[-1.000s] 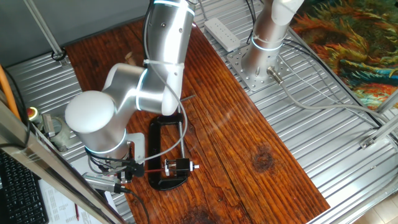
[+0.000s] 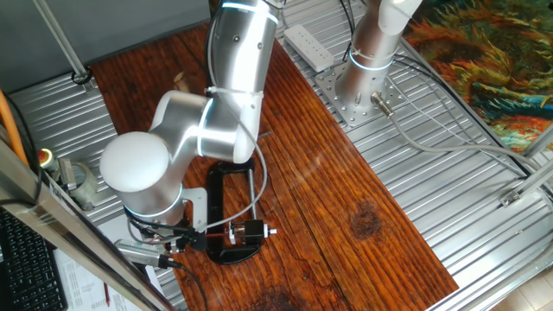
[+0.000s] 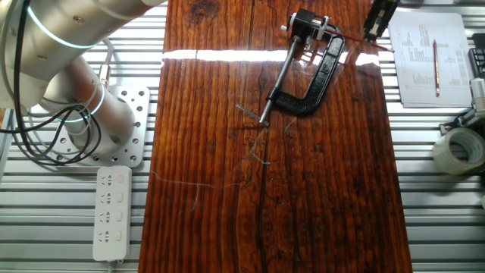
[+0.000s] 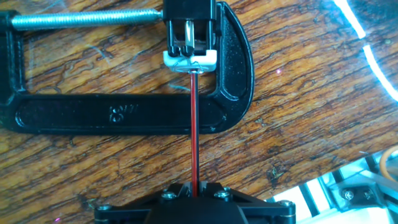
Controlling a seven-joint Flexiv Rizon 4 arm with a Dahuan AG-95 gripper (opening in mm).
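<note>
A black C-clamp [image 3: 311,98] lies on the wooden board, its threaded screw [image 4: 87,19] running along one side. At one end of the clamp is a black block [image 4: 189,9] with a white piece [image 4: 198,61] on its near side. From that white piece a thin red-and-black pencil [image 4: 194,124] runs straight across the clamp's frame to my gripper. The fingers are close together, with the pencil passing between them. In exterior view 2, only a dark part of the gripper [image 3: 379,21] shows at the top, to the right of the clamp. The pencil's seating inside the white piece is hidden.
A white power strip [image 3: 113,214] and the arm's base plate [image 2: 352,95] stand beside the board. Papers [image 3: 430,61] and a roll of clear tape [image 3: 459,149] lie on the opposite side. Much of the wooden board [image 3: 326,205] is bare.
In exterior view 1 the arm's wrist has shifted slightly right and down, bringing the gripper a little nearer the black block. The clamp and block stay in place.
</note>
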